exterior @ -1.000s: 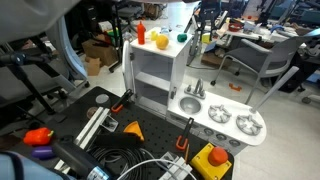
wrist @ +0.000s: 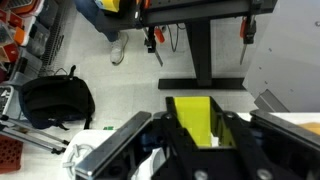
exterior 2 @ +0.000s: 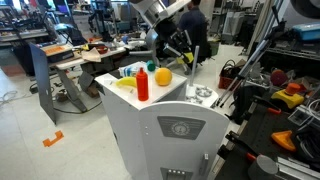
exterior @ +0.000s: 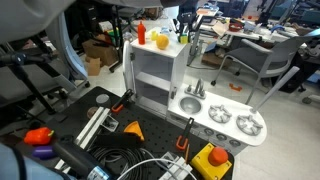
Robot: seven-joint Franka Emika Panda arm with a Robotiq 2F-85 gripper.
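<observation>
My gripper is shut on a small yellow object, whose exact kind I cannot tell. In the first exterior view the yellow object hangs at the right end of the white cabinet's top. The second exterior view has my gripper near the cabinet's far side, with the yellow object by its fingertips. Whether it touches the cabinet is unclear. A red bottle and an orange round fruit stand on the cabinet top.
A white sink and stove panel lies right of the cabinet. An upright white panel stands in front of it. Orange clamps, a red-and-yellow button box and cables occupy the near black table.
My gripper has moved left and closer to the cabinet top with the yellow object. The other things look unmoved.
</observation>
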